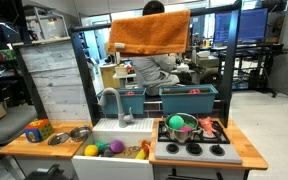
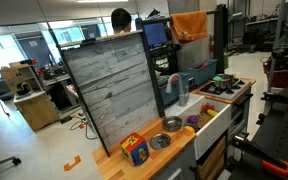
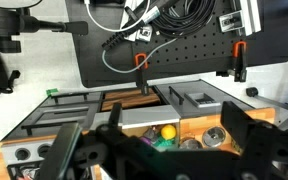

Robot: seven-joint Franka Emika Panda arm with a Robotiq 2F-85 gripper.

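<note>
My gripper stands open in the wrist view, its dark fingers wide apart at the lower edge with nothing between them. Below and beyond it shows the toy kitchen: a white sink (image 1: 93,169) holding toy food, among it a yellow ball (image 1: 91,150) and a purple piece (image 1: 117,146). To the right, a metal pot (image 1: 191,132) with a green item (image 1: 176,122) inside stands on the stove (image 1: 196,151). Two metal bowls (image 2: 172,124) and a colourful box (image 2: 135,149) rest on the wooden counter left of the sink.
An orange towel (image 1: 149,33) hangs over the top bar. Behind the faucet (image 1: 115,102) are two blue-green bins (image 1: 188,100). A grey wood panel (image 2: 111,86) walls the counter's left side. Coiled black cables (image 3: 187,18) lie on the dark table (image 3: 194,55) by the arm.
</note>
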